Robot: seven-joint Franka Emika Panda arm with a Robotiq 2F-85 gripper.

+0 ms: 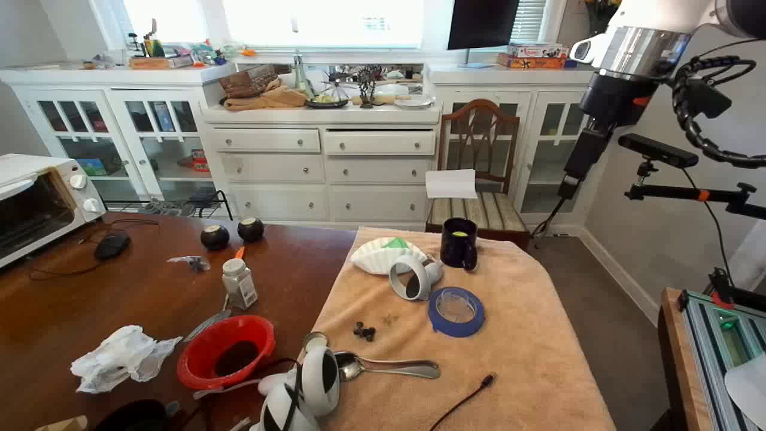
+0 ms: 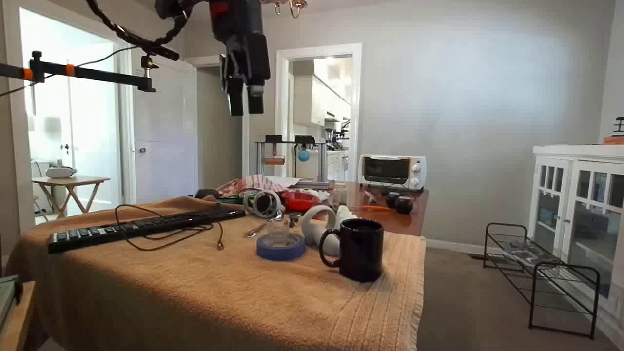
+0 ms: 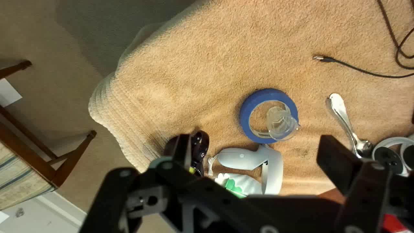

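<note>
High above the towel-covered table hangs my gripper, open, its two fingers apart with only air between them. From the wrist view, the fingertips frame the scene, and the left one partly hides the dark mug. That mug stands upright near the towel's edge. Close by lies a roll of blue tape with a clear plastic cup-like piece tilted inside its ring. A white controller rests between the tape and a white shell-shaped dish holding something green.
Spoons, a second white controller and a red bowl occupy the near side. A keyboard with a loose cable lies on the towel. A toaster oven stands far left. Bare towel surrounds the tape's outer side.
</note>
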